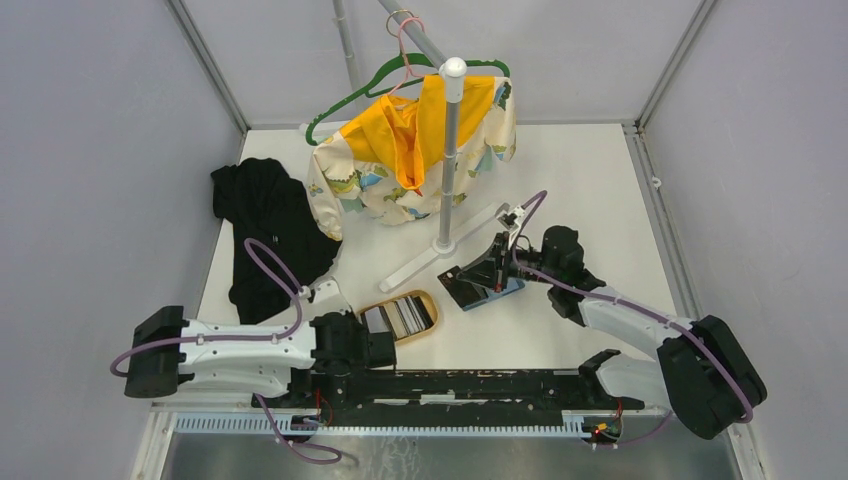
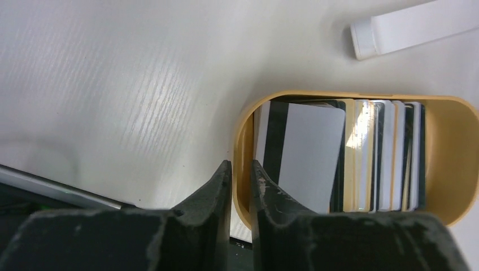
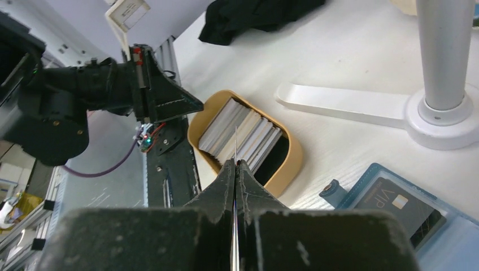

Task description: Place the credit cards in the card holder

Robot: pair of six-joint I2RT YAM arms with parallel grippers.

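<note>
The tan card holder (image 1: 434, 310) stands on the table in front of my left arm, with several credit cards (image 2: 308, 149) upright in it. My left gripper has its fingers a little apart, one on each side of the holder's left end wall; whether they press on it cannot be told. Right of the holder, my right gripper is shut on a dark credit card (image 1: 460, 290). That card shows as a thin edge-on line in the right wrist view. Another dark card marked VIP (image 3: 390, 203) lies on a blue tray (image 3: 377, 169).
A white rack's pole (image 3: 444, 51) and foot (image 3: 344, 104) stand just behind the holder. Black cloth (image 1: 270, 225) lies at the left, and a patterned garment (image 1: 375, 190) hangs at the back. Table space is free at the far right.
</note>
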